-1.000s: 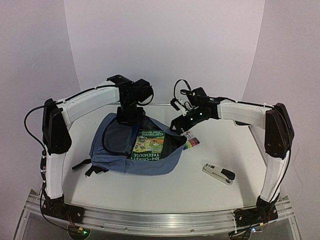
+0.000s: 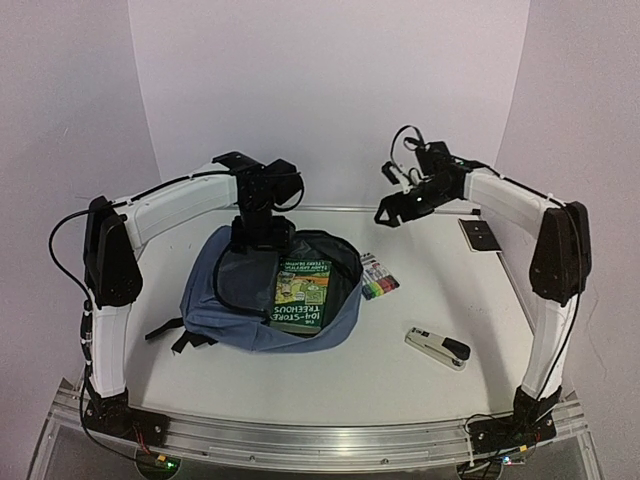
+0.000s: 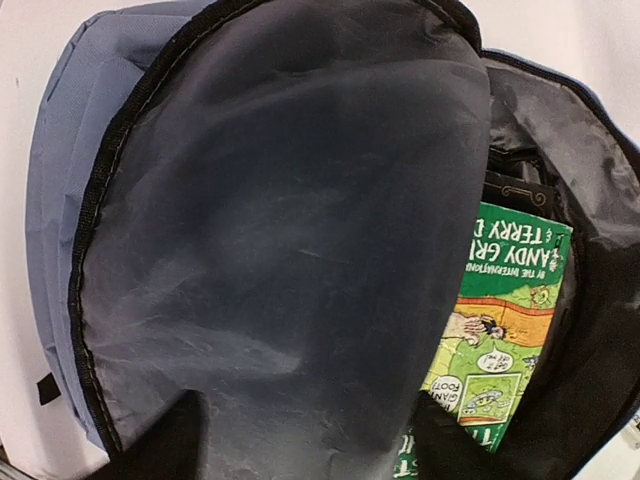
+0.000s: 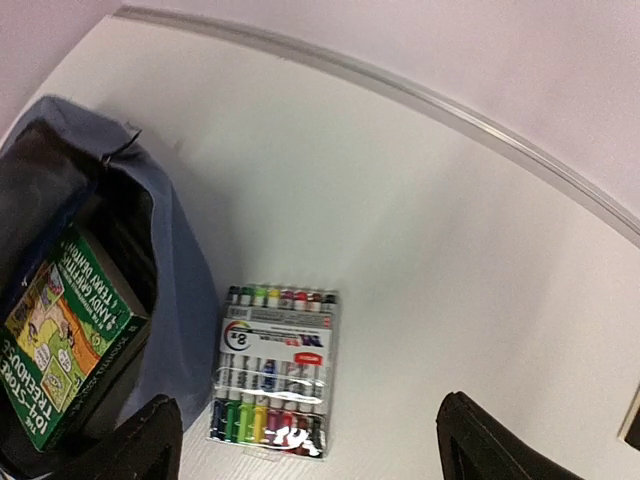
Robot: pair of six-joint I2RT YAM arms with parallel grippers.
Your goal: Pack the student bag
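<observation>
The blue-grey bag (image 2: 250, 335) lies on the table with its mouth open. A green book (image 2: 302, 295) is inside, partly covered by the dark mesh flap (image 3: 290, 210). Above that flap my left gripper is open, its blurred fingers wide apart; contact with the fabric cannot be made out. My right gripper (image 2: 387, 215) hangs behind and to the right of the bag, open and empty, its fingers (image 4: 490, 445) at the lower edge of the right wrist view. A flat pack of coloured markers (image 4: 270, 370) rests just outside the bag's right wall.
A stapler (image 2: 438, 347) sits at the front right. Near the table's right edge lies a dark notebook (image 2: 480, 235). Black straps (image 2: 190, 340) stick out on the bag's left side. Free tabletop lies between the marker pack, stapler and notebook.
My right gripper has moved away from the bag's right rim, back and to the right, and the marker pack shows more fully. The bag's right side has shifted shape. My left arm is almost unmoved.
</observation>
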